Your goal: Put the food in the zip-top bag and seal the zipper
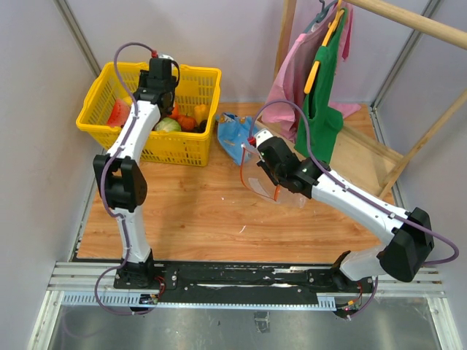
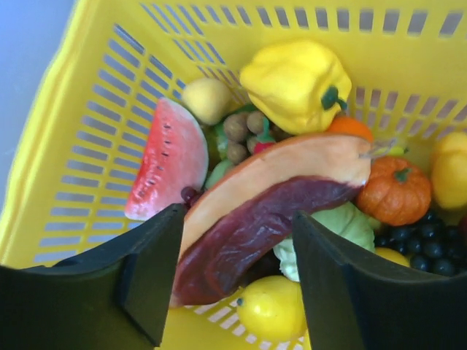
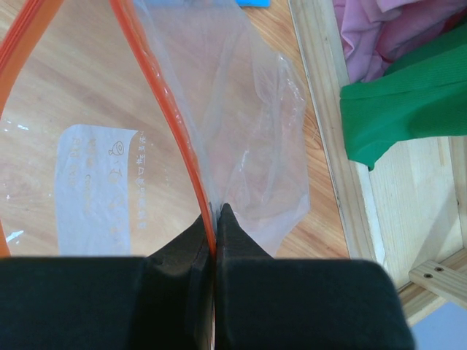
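Observation:
Over the yellow basket (image 1: 179, 152), my left gripper is open, pointing down at the food with its fingers apart. A long tan and dark-red meat piece (image 2: 252, 233) lies beneath it, running through the space seen between the fingers; contact does not show. Around the meat lie a watermelon slice (image 2: 171, 160), a yellow pepper (image 2: 298, 84), a lemon (image 2: 272, 308) and a small pumpkin (image 2: 394, 191). My right gripper is shut on the orange-edged rim of the clear zip bag (image 3: 255, 138). The bag's mouth gapes to the left of that grip.
A crumpled blue bag (image 1: 233, 135) lies between the basket and the clear bag. At the right stands a wooden rack (image 1: 365, 157) with a green garment (image 1: 319, 102) and a pink one (image 1: 293, 80). The front middle of the wooden table (image 1: 197, 219) is clear.

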